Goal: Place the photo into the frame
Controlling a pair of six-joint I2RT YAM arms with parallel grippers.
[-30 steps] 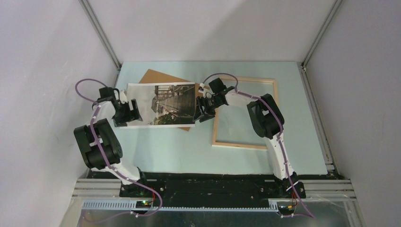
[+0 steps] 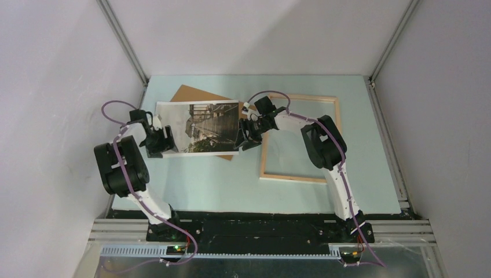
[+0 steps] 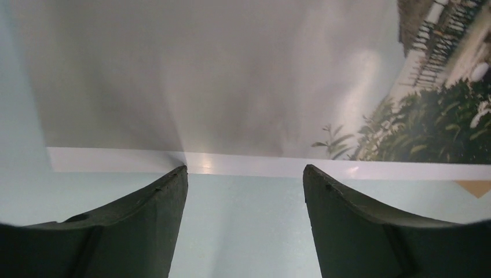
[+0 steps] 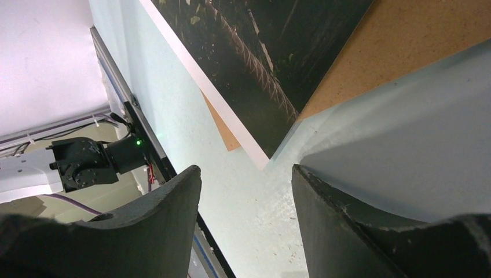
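The photo (image 2: 211, 127), a sepia street scene with white border, lies flat over a brown backing board (image 2: 188, 92). My left gripper (image 2: 161, 143) is at the photo's left part, fingertips apart at its lower border; whether anything is pinched cannot be told. My right gripper (image 2: 246, 136) stands open by the photo's right corner (image 4: 263, 150), nothing visible between its fingers. The wooden frame (image 2: 292, 179) lies on the right, partly hidden under the right arm.
The pale table (image 2: 202, 185) is clear in front of the photo and at the far right (image 2: 370, 162). White walls surround the sides and back.
My left gripper has moved slightly right along the photo. The right arm is nearly unchanged, and the photo looks in the same place.
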